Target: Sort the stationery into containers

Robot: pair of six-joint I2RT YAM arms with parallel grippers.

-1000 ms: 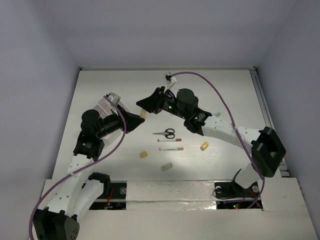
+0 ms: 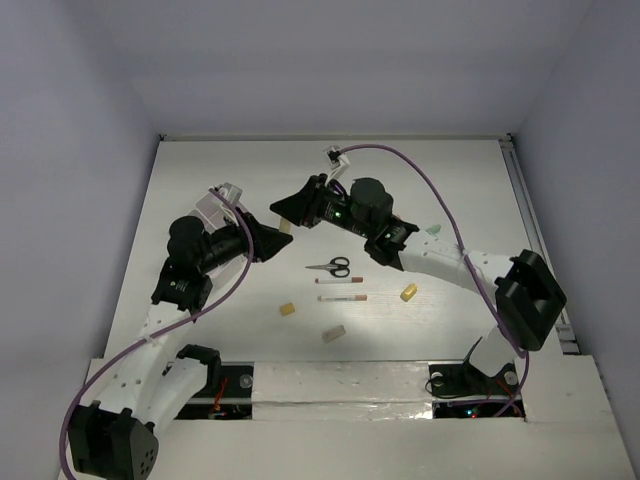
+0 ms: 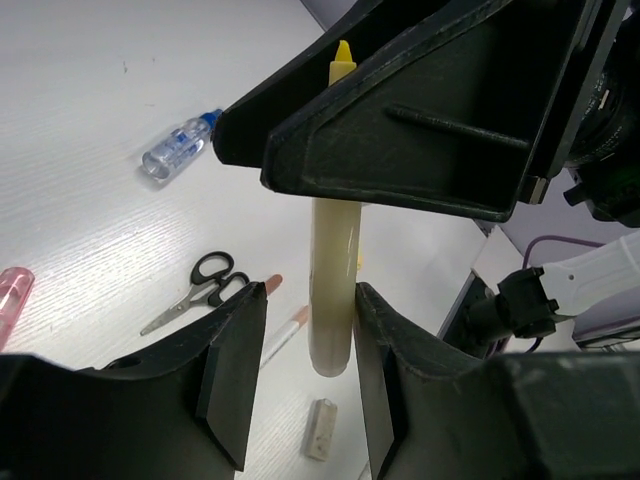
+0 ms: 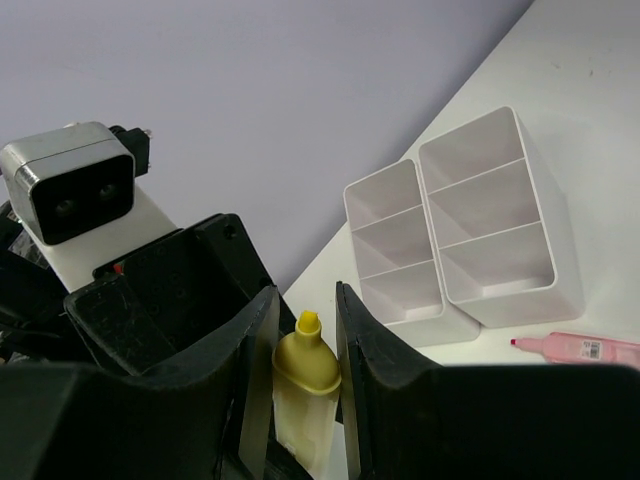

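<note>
A pale yellow tube [image 3: 334, 280] with a yellow tip hangs upright over the table, held at its upper part by my shut right gripper. My open left gripper is level with the tube's lower part, its fingers on either side. Scissors [image 2: 330, 267], two pens [image 2: 340, 280], a yellow item [image 2: 408, 291] and small blocks [image 2: 287, 309] lie on the table. In the right wrist view stand white three-compartment containers [image 4: 495, 272], with a pink highlighter [image 4: 590, 349] beside them.
A clear bottle with a blue cap [image 3: 178, 147] lies farther back in the left wrist view. In the top view the left arm partly hides the containers; the back of the table [image 2: 420, 165] is clear.
The right arm has shifted very slightly to the left and the left arm toward the back in the top view, with the tube still between them.
</note>
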